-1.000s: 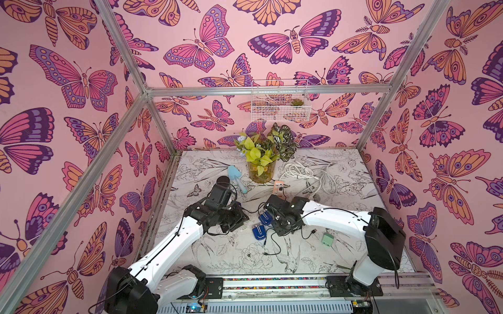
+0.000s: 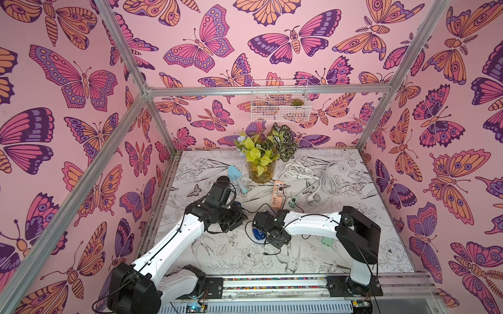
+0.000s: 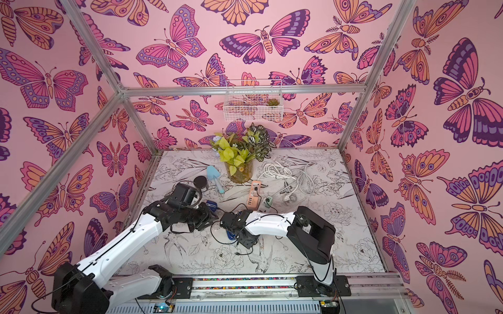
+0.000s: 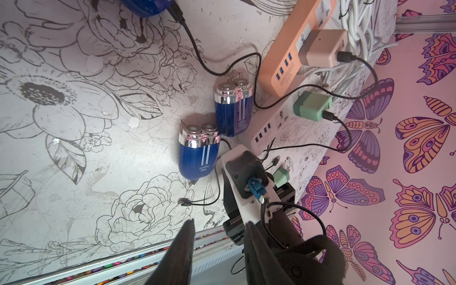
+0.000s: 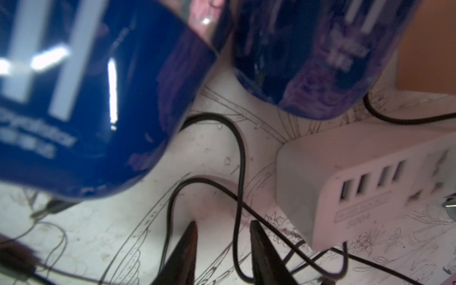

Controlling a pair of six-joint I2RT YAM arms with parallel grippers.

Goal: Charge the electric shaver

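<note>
Two dark blue shavers with chrome heads stand out in the left wrist view: a front shaver (image 4: 198, 154) and a rear shaver (image 4: 233, 109). At its top edge a third shaver (image 4: 146, 5) has a black cable plugged into it. A loose cable plug (image 4: 184, 201) lies near the front shaver. My right gripper is open, low beside the front shaver, with a black cable (image 5: 241, 156) looping down into view between its fingertips; contact cannot be told. My left gripper is open and empty, farther left and higher.
A white power strip (image 5: 308, 180) with several USB ports sits beside the cable. The orange strip (image 4: 285, 61) carries a pink adapter (image 4: 324, 47); a green adapter (image 4: 312, 106) sits on the white strip. Behind stands a potted plant (image 2: 261, 170). The table's front left is clear.
My right gripper has moved left and toward the front, now covering part of the shavers in the top left view. More of the power strips shows. My left arm is almost unmoved.
</note>
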